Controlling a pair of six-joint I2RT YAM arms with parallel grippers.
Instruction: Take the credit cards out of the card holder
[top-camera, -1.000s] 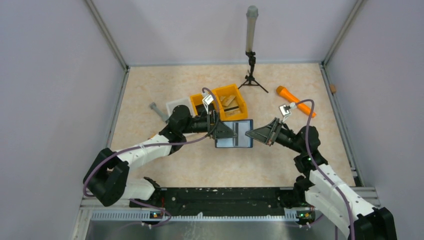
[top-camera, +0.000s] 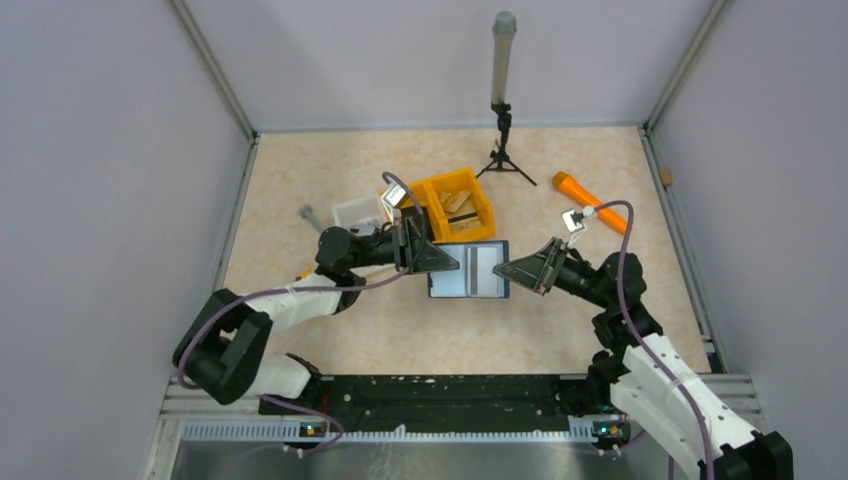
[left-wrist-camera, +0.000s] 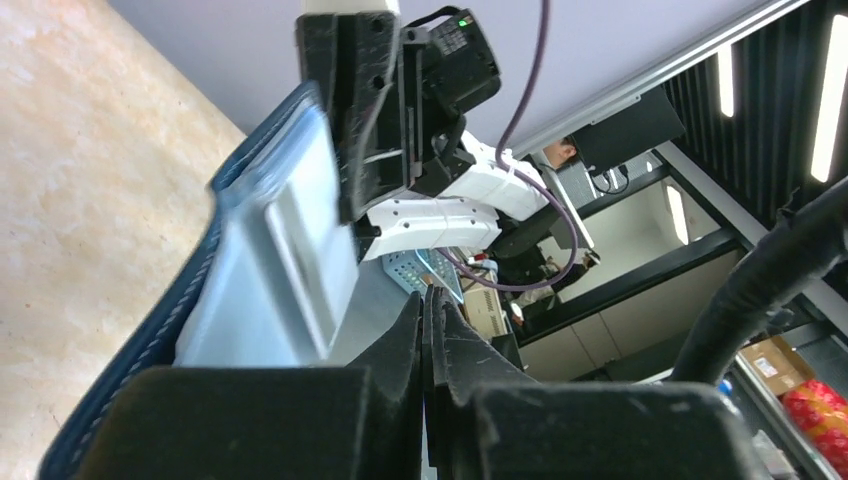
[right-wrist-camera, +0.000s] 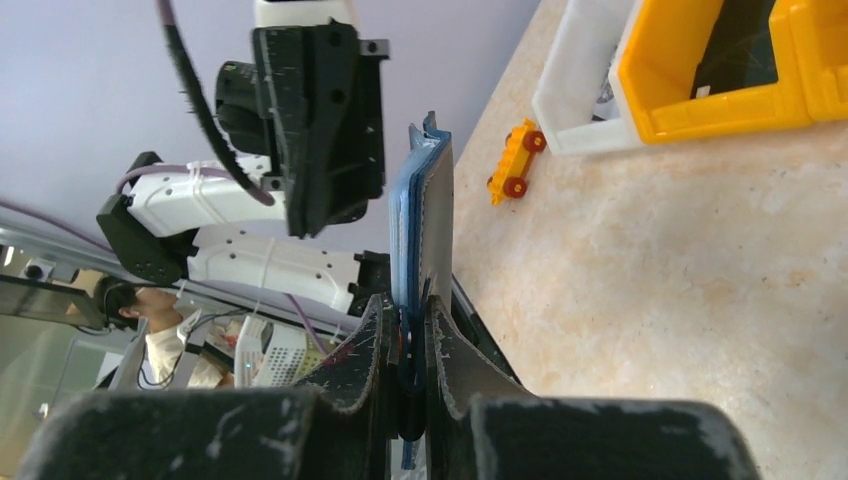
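Note:
The dark blue card holder hangs opened out above the table, its pale sleeves facing up in the top view. My right gripper is shut on its edge. In the left wrist view, a whitish card sits in the holder's clear sleeve, blurred. My left gripper is shut with nothing between its fingertips. It stands beside the holder, apart from the card, close to the holder's left part in the top view. How many cards the holder has cannot be told.
A yellow divided bin and a white bin stand behind the holder. An orange microphone lies at back right, and a black tripod stands at the back. The front of the table is bare.
The fingers of my left gripper closed without catching the whitish card, which stayed in the holder's sleeve. The left gripper moved leftwards. The holder swayed slightly; the right gripper kept hold of it.

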